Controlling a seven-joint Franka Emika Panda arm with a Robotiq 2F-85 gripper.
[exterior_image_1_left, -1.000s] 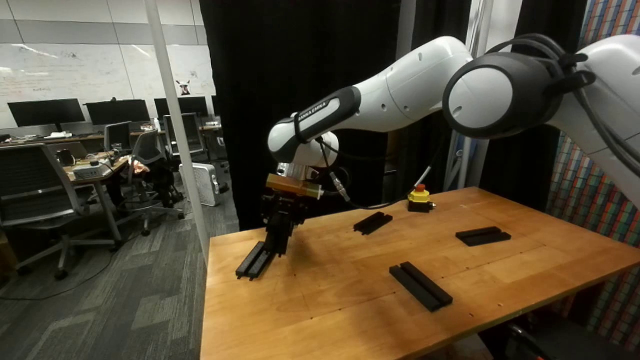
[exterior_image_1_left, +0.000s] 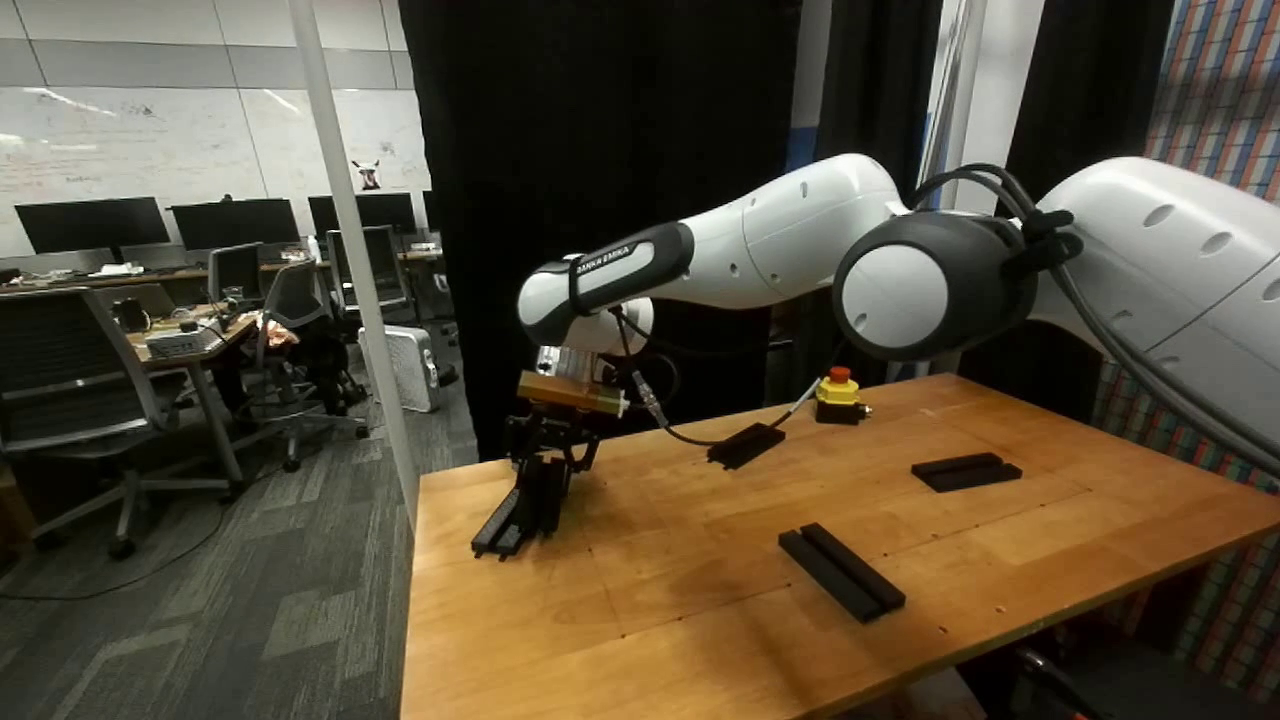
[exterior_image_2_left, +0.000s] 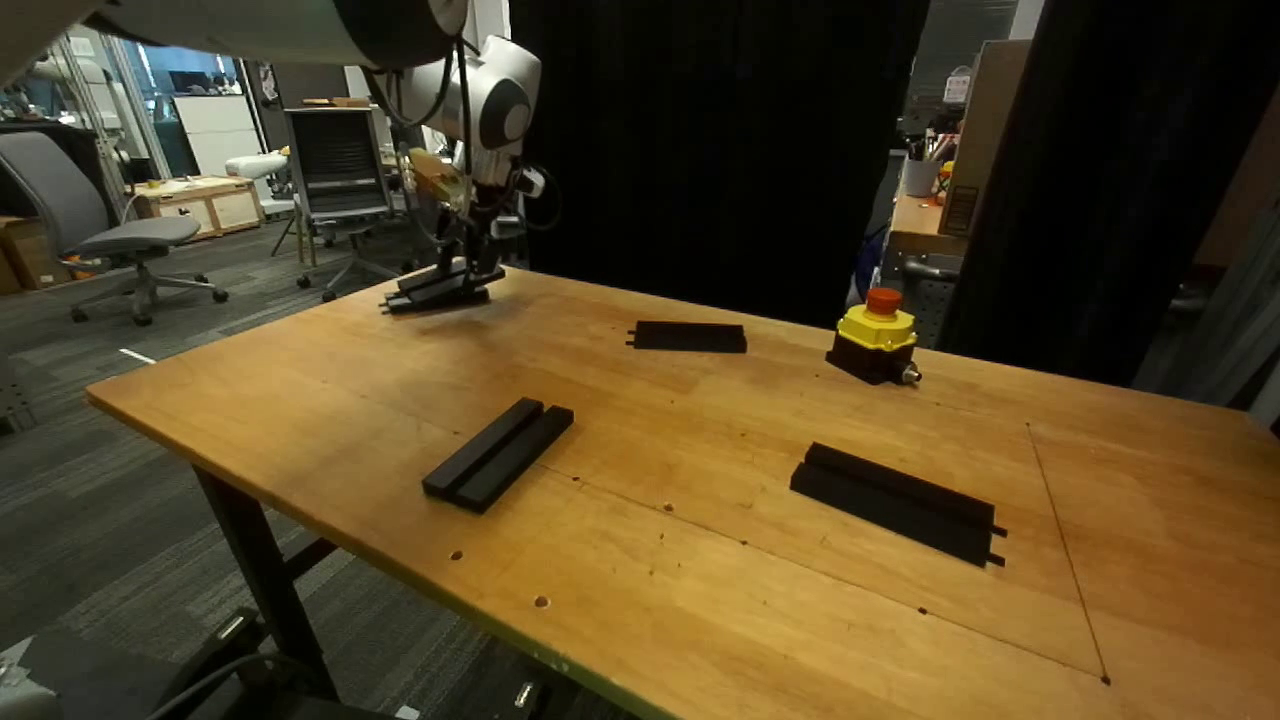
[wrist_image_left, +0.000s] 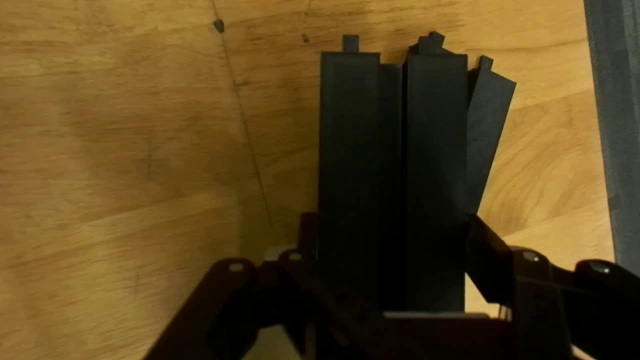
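My gripper (exterior_image_1_left: 554, 462) is low over the table's far-left corner, shut on a black grooved block (wrist_image_left: 436, 150). In the wrist view this block has two raised rails with a channel between, small pegs at its far end, and a finger on either side. A second black grooved block (wrist_image_left: 495, 123) lies beneath it, turned at a slight angle and mostly hidden. In exterior view 1 the lower block (exterior_image_1_left: 495, 528) shows on the tabletop, beside and under the held one. Whether the two touch, I cannot tell.
Three more black grooved blocks lie apart on the wooden table (exterior_image_2_left: 672, 420): one near the front (exterior_image_2_left: 498, 454), one at the back (exterior_image_2_left: 690, 337), one to the right (exterior_image_2_left: 894, 504). A yellow emergency stop (exterior_image_2_left: 877, 326) stands at the back. Open tabletop separates them.
My gripper has come down and slightly left with the held block, closer to the block lying at the corner. The other blocks have stayed put.
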